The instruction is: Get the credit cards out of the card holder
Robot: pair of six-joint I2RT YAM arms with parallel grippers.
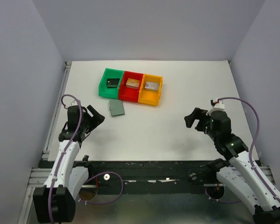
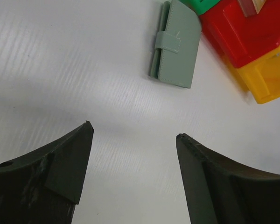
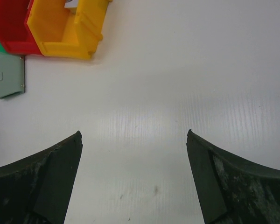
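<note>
A grey-green card holder [image 1: 116, 108] lies on the white table just in front of the green and red bins. In the left wrist view the holder [image 2: 178, 49] is folded shut, its strap across one edge; no cards show. At the left side of the table, short of the holder, my left gripper [image 1: 97, 114] is open and empty. My right gripper [image 1: 191, 123] stands open over the right part of the table, well away from the holder, with only bare table between its fingers. The holder [image 3: 9, 76] shows at the left edge of the right wrist view.
Three joined bins stand at the back: green [image 1: 102, 87], red [image 1: 129, 96] and yellow [image 1: 150, 99]. The green one holds a dark flat item [image 1: 113, 83]; pale flat items lie in the other two. Table centre and right are clear.
</note>
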